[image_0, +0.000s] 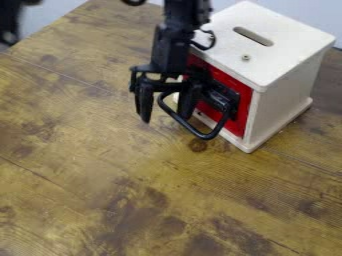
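Observation:
A white wooden box (289, 95) with a slot in its top stands at the upper right, with a red front (237, 121) that carries black parts and a black looped handle (203, 133) sticking out low at the front. My black gripper (156, 92) hangs just left of the red front, above or beside the handle, its fingers pointing down. Whether it is open or shut, and whether it touches the handle, I cannot tell.
The wooden table (114, 195) is clear across the left and the foreground. A small dark round mark lies on the table below the handle. The box's top is bare apart from its slot and a screw.

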